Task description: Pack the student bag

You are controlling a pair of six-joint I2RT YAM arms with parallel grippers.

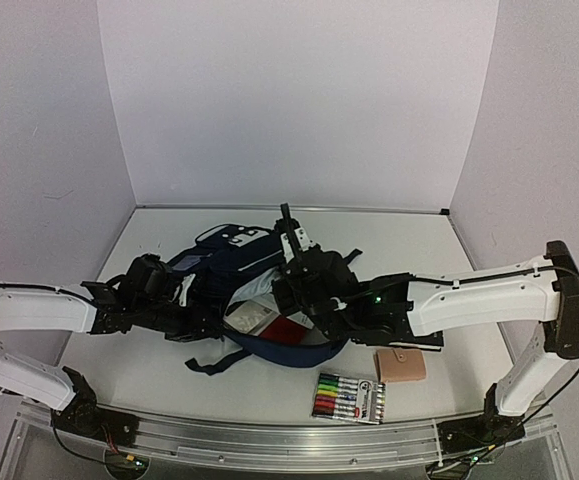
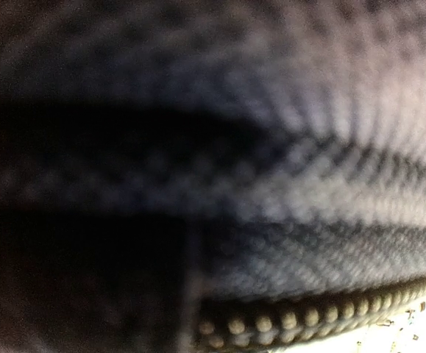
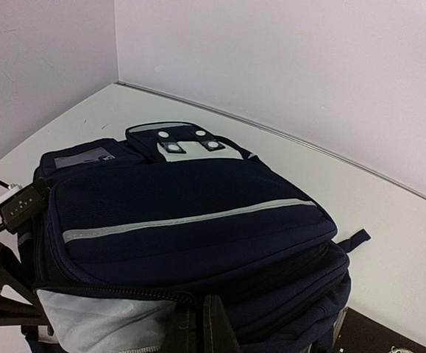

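Note:
The navy student bag (image 1: 237,258) lies open toward the front, with a light book (image 1: 252,317) and a red item (image 1: 282,331) inside. My left gripper (image 1: 212,325) is at the left end of the opening, against the fabric. Dark fabric and a zipper (image 2: 323,316) fill the left wrist view, hiding its fingers. My right gripper is at the zipped edge of the upper flap (image 3: 117,291), its fingers close together with that edge running in between. Marker pens (image 1: 349,398) in a clear pack and a pink wallet (image 1: 400,365) lie outside the bag.
A dark flat object (image 1: 427,342) shows partly from under the right forearm. A loose strap (image 1: 217,364) trails from the bag's front left. The table is clear behind the bag and at the far right.

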